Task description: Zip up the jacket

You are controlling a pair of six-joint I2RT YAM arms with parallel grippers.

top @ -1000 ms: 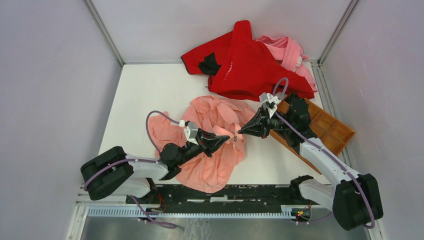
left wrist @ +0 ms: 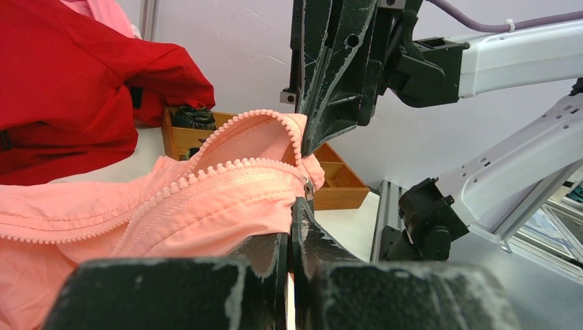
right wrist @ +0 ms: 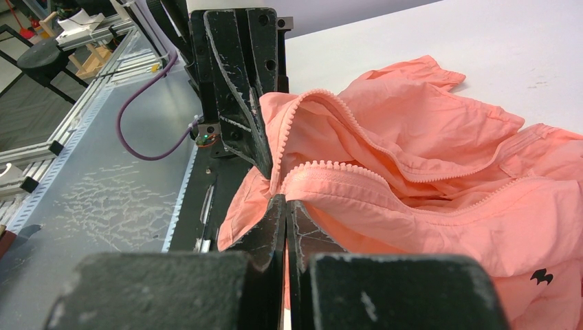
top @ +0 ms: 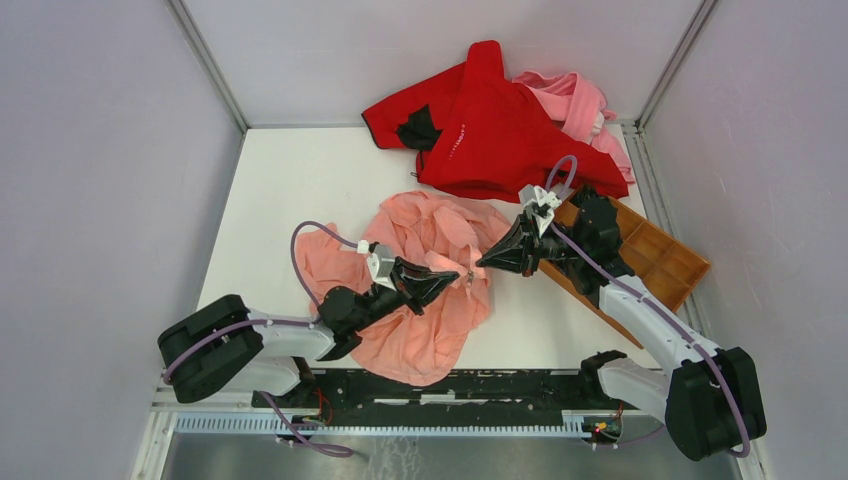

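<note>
The salmon-pink jacket lies rumpled on the table, its front edges raised between my two grippers. Light zipper teeth run along both edges, which are apart over the length seen. Shut on the lower end of one zipper edge, my left gripper has a small metal slider just beyond its tips. Opposite it, my right gripper is shut with its tips at the other zipper edge, which arches up from them; any cloth pinched there is thin and mostly hidden.
Behind the jacket lies a red garment with a pink one beside it. A wooden compartment box stands under the right arm. The table's left side is bare.
Both grippers and the jacket stay in place across the frames. Only the left arm's upper part has shifted very slightly outward.
</note>
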